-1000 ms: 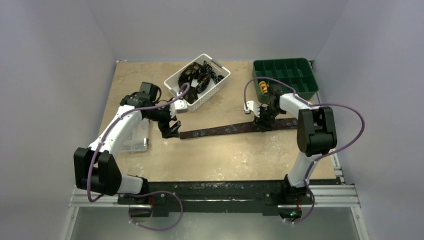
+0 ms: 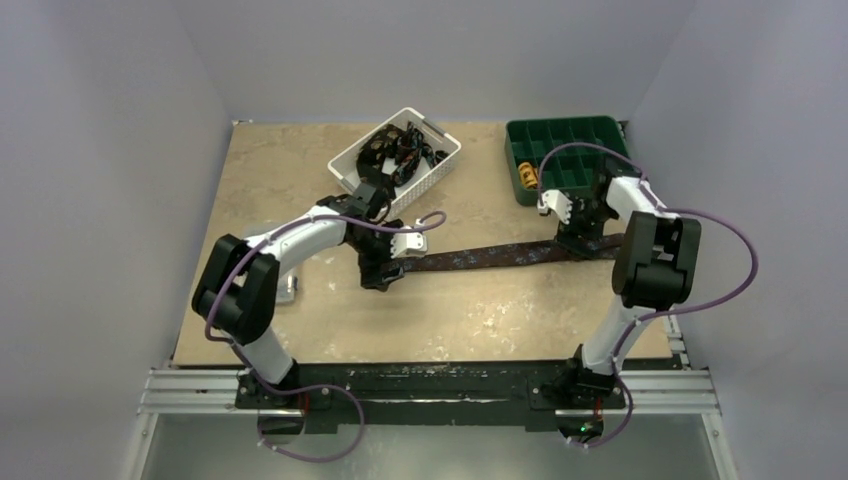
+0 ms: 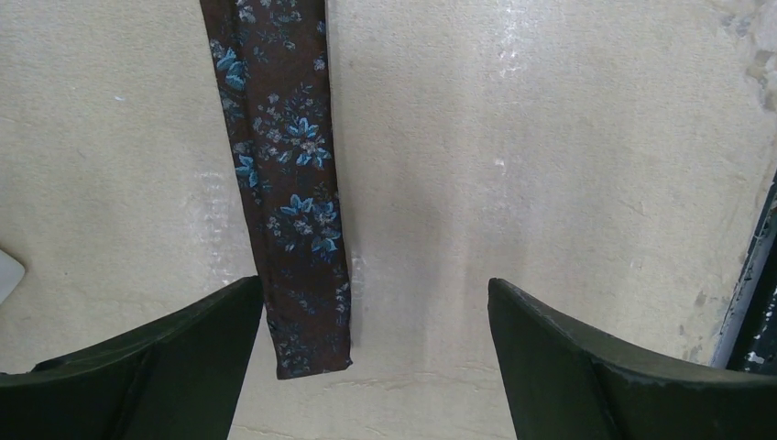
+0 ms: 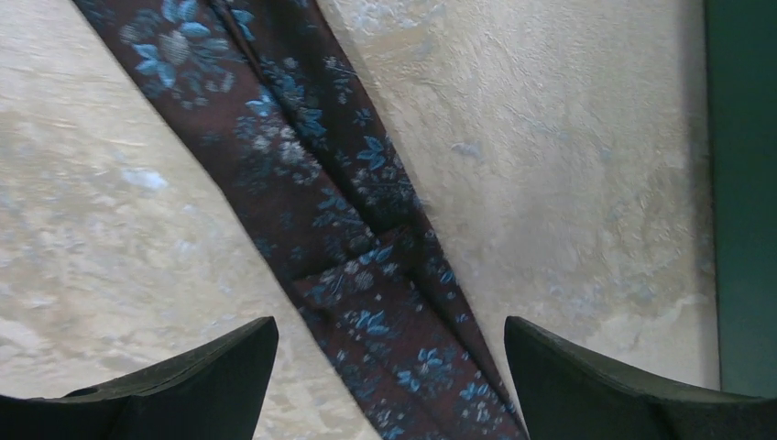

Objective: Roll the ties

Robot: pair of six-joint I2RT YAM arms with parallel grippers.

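A long dark brown tie (image 2: 470,257) with blue flowers lies stretched across the middle of the table. My left gripper is open above its left end, which lies flat just inside the left finger. My right gripper is open over the right part of the tie (image 4: 284,211), where a short section lies folded or overlapped on the layer beneath.
A white basket (image 2: 438,168) of dark ties stands at the back centre; a green divided box (image 2: 560,130) with a rolled yellow item is at back right. A clear container (image 2: 285,290) lies at left. The front middle is bare.
My left gripper has moved right and slightly forward onto the tie's left end. My right gripper has moved right along the tie, toward its right end.
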